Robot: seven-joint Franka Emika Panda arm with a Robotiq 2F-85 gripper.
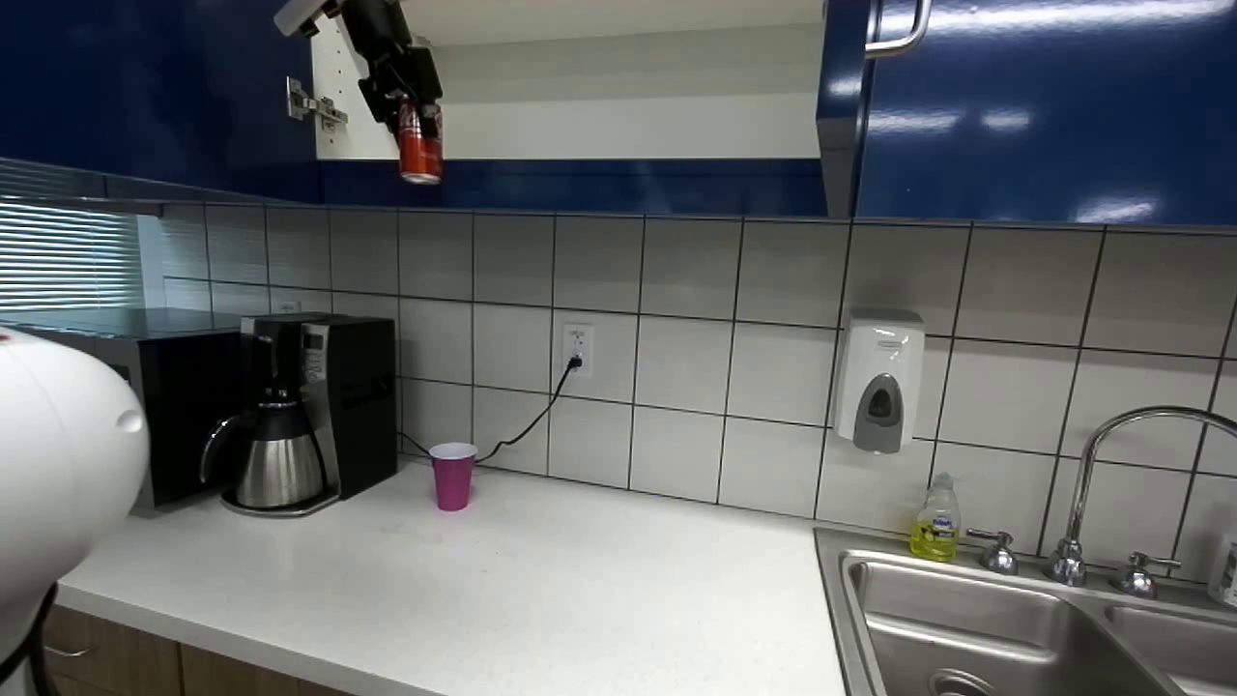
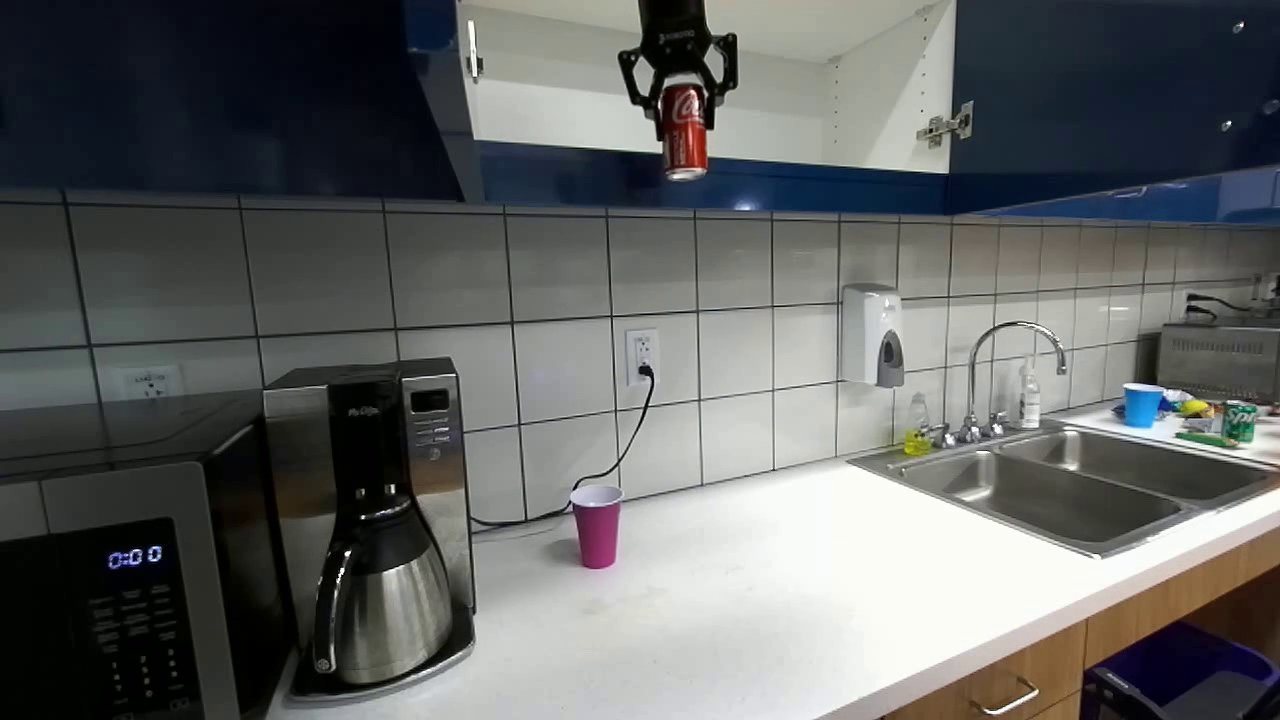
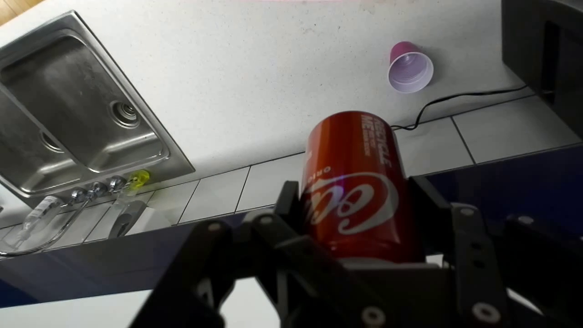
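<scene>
A red Coca-Cola can point(image 2: 685, 134) hangs upright in the air, and my gripper point(image 2: 684, 118) is shut on its sides. In exterior view 1 the can point(image 1: 419, 149) is at the left part of the open cabinet point(image 1: 626, 110), its bottom overlapping the blue lower edge. The wrist view shows the can point(image 3: 355, 191) between the two black fingers, its label facing the camera. Whether it is inside the cabinet or in front of it, I cannot tell for certain.
Below on the counter point(image 1: 557, 580) stands a pink cup point(image 1: 452, 477), near a coffee maker point(image 1: 359, 400). A soap dispenser point(image 1: 880, 379) is on the tiled wall, left of the faucet point(image 1: 1084, 487). Open cabinet doors point(image 2: 1116, 108) flank the shelf opening.
</scene>
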